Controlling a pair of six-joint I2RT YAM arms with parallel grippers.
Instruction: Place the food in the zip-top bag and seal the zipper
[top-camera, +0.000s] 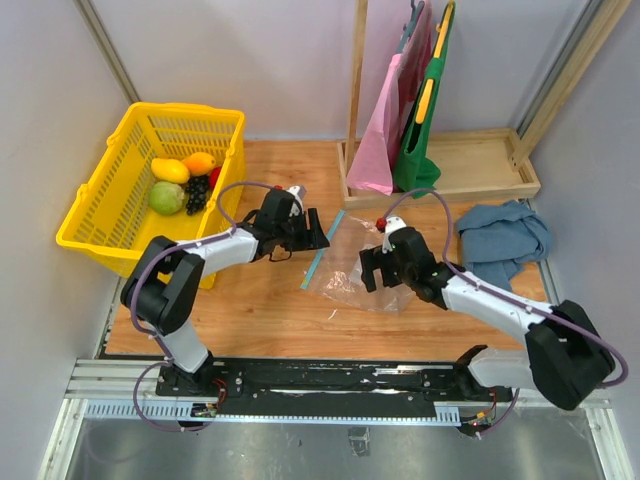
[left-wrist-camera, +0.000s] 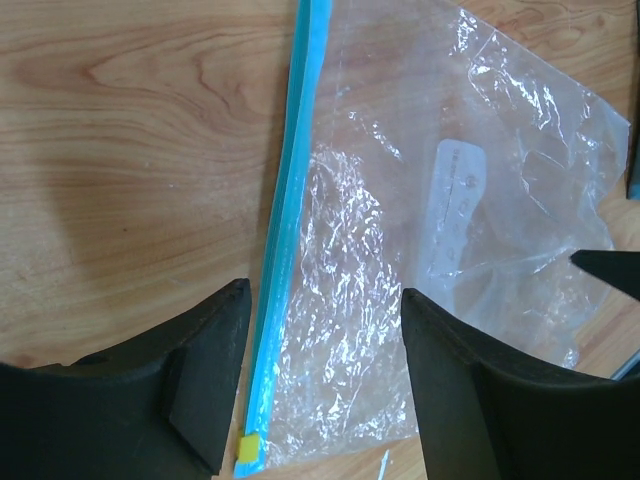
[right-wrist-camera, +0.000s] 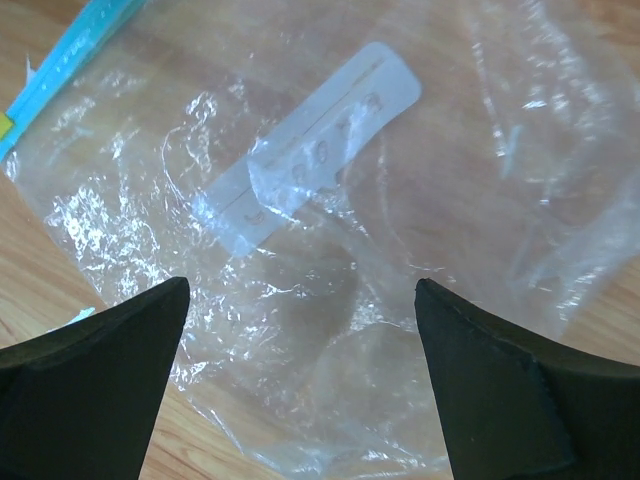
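Note:
A clear zip top bag (top-camera: 350, 290) lies flat on the wood table, its blue zipper strip (left-wrist-camera: 287, 230) along its left side with a yellow slider (left-wrist-camera: 249, 446) at the near end. My left gripper (top-camera: 310, 230) hangs over the zipper edge, fingers apart, with nothing held. My right gripper (top-camera: 378, 268) is open above the middle of the bag. The food sits in a yellow basket (top-camera: 90, 200) at the left: a yellow fruit (top-camera: 169, 170), an orange one (top-camera: 199, 162), a green one (top-camera: 166, 198), dark grapes (top-camera: 195, 197) and a red item (top-camera: 216, 176).
A wooden rack (top-camera: 475, 160) at the back holds hanging pink (top-camera: 378, 150) and green (top-camera: 420, 150) items. A blue cloth (top-camera: 505, 240) lies at the right. The table in front of the bag is clear.

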